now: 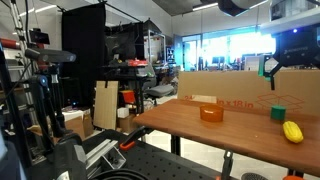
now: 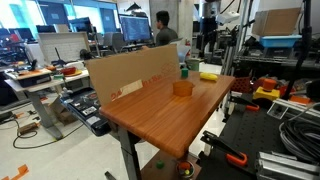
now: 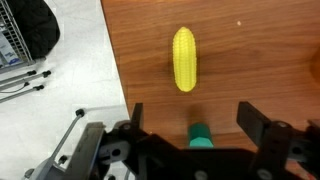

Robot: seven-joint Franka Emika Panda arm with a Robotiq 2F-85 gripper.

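A yellow corn-shaped object lies near the right end of the wooden table. In the wrist view, this yellow object is ahead of my gripper, lying lengthwise away from it. The fingers stand wide apart with no object held. Between and below them shows a green cup, partly covered by the gripper body. From exterior view 1, the gripper hangs above the table, with the green cup standing beneath. An orange bowl rests farther left on the tabletop.
A cardboard panel stands along one long side of the table. Bare wood lies between the bowl and the yellow object. The table's edge runs left of the yellow object in the wrist view, with pale floor beyond.
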